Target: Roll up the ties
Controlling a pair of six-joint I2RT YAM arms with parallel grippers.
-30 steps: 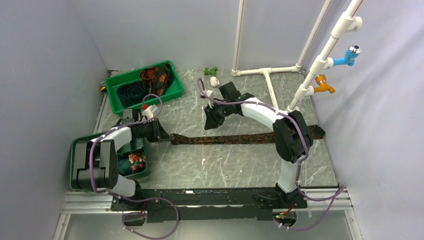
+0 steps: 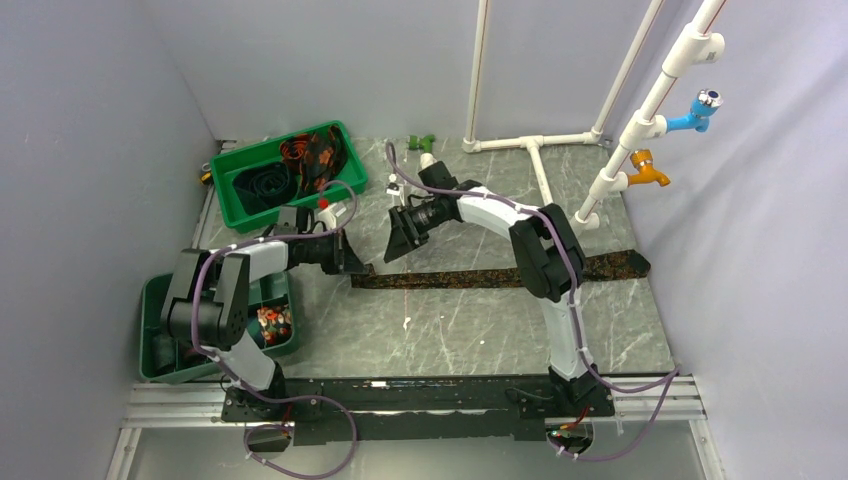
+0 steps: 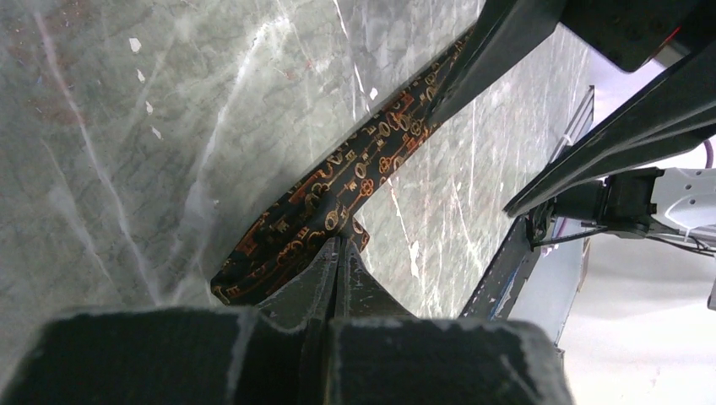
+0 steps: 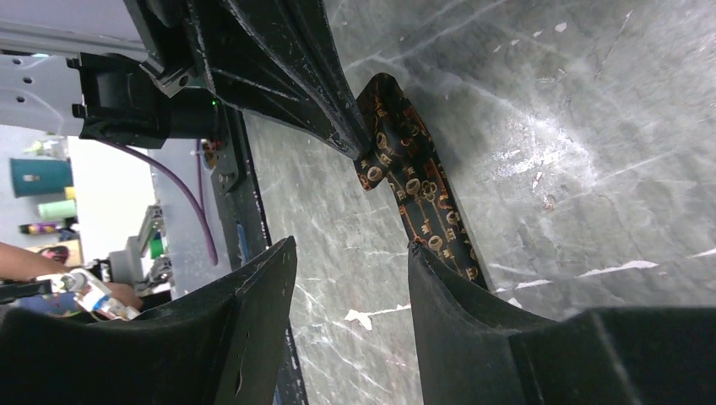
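Note:
A dark tie with a gold-brown key pattern (image 2: 460, 281) lies stretched flat across the grey table, its wide end at the far right. At its left end the narrow part is folded over, and my left gripper is shut on that cloth; a small flap (image 3: 361, 234) sticks out beside the fingertips. From the right wrist view, the same fold (image 4: 384, 148) wraps by the left fingers (image 4: 317, 80). My right gripper is open above the tie, a short way right of the fold, with nothing between its fingers.
A green bin (image 2: 357, 180) with rolled ties stands at the back left. Another divided bin (image 2: 160, 370) with cloth sits at the front left, under the left arm. White pipes (image 2: 535, 142) with taps stand at the back right. Bare table lies in front of the tie.
My left gripper has moved right, and the tie's left end has shifted right and folded over with it. My right gripper has drifted left towards that end, still open.

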